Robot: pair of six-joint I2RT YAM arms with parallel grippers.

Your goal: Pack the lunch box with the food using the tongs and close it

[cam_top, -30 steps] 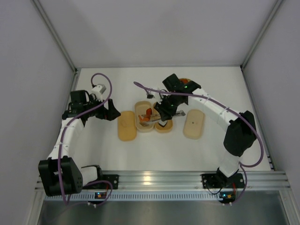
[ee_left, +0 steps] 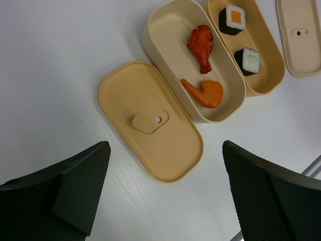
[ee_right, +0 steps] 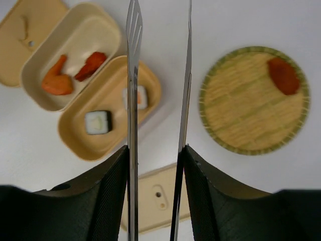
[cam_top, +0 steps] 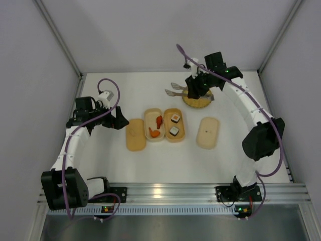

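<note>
In the lunch box, the left tub (ee_left: pixel 168 45) holds a drumstick (ee_left: pixel 201 47) and a shrimp-shaped piece (ee_left: pixel 208 94). The adjoining tub (ee_left: pixel 273 75) holds two sushi pieces (ee_left: pixel 248 61). Metal tongs (ee_right: pixel 133 115) stand between the fingers of my right gripper, their two arms spread with nothing seen between them. In the top view they reach left from the round woven basket (cam_top: pixel 203 104), over which that gripper hovers. One reddish piece (ee_right: pixel 284 75) lies in this basket. Left of the tubs, my left gripper is open and empty above a tan lid (ee_left: pixel 175 155).
A paler lid (cam_top: pixel 207 133) lies right of the tubs. The tan lid lies flat against the left tub's side. Bare white table (cam_top: pixel 170 163) spreads in front of the tubs and also behind them.
My right gripper has swung back and right with the tongs, away from above the tubs to the basket. The tongs' tips have spread apart. The left arm has stayed put.
</note>
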